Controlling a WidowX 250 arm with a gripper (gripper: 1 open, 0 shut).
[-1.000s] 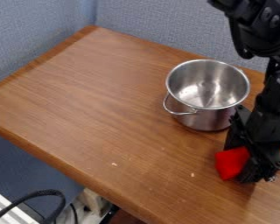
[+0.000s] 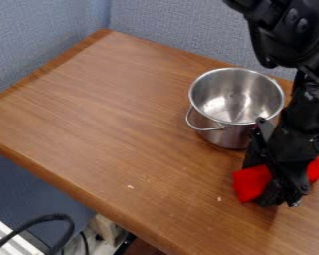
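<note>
My black gripper [image 2: 275, 184] reaches down at the right side of the table, shut on a red object [image 2: 251, 183] low on the wooden surface, just in front of a steel pot [image 2: 234, 98]. The red object shows on both sides of the gripper; the rest of it is hidden behind the fingers.
The wooden table [image 2: 103, 110] is clear across its left and middle. Grey-blue padded walls stand along the back and left. Cables and some hardware lie below the table's front-left edge.
My gripper and the red object in it have shifted slightly to the left. The pot has stayed in place.
</note>
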